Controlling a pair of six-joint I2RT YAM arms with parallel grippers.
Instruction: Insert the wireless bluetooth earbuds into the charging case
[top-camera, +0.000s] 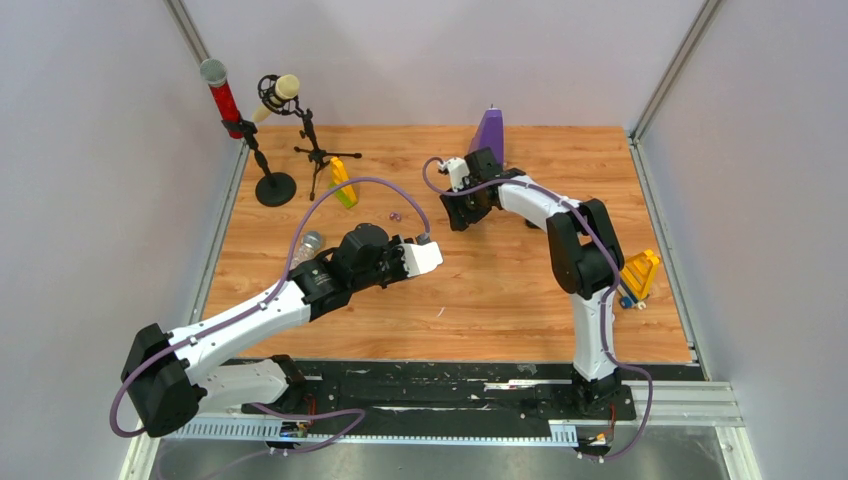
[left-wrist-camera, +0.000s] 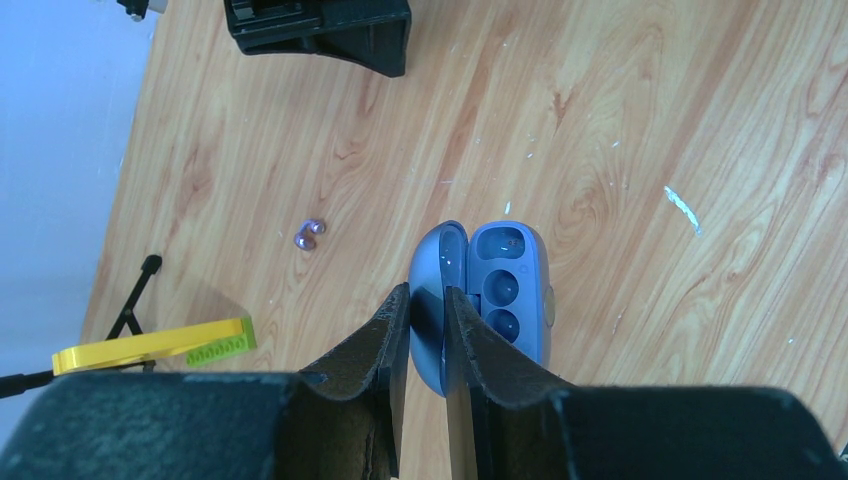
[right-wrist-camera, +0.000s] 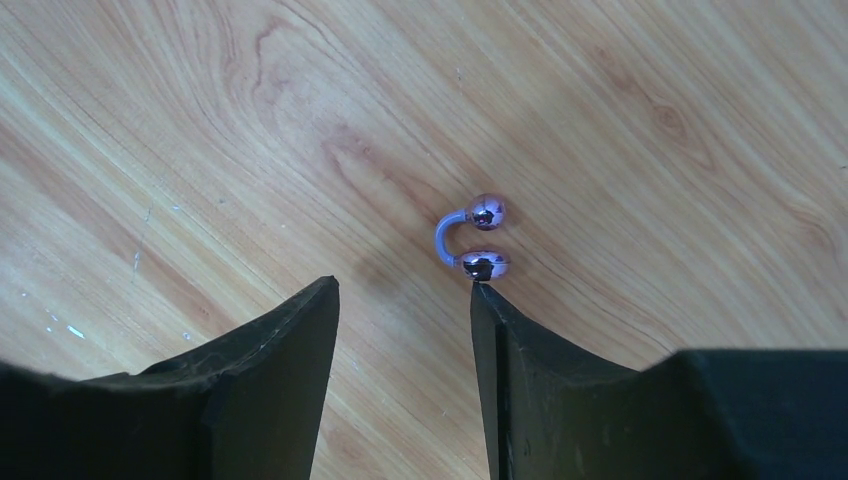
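Observation:
An open charging case (left-wrist-camera: 510, 290), with empty-looking wells, is held by my left gripper at its lid. The earbuds (right-wrist-camera: 484, 263), two shiny beads joined by a curved link, lie on the wooden table, also small in the top view (top-camera: 395, 217). My right gripper hangs over the table just short of the earbuds, its fingers apart with nothing between them.
A yellow and green object (left-wrist-camera: 150, 345) stands at the back left near two microphone stands (top-camera: 274, 189). A purple block (top-camera: 492, 125) stands behind the right arm, and a yellow frame (top-camera: 640, 270) sits at the right edge. The front middle is clear.

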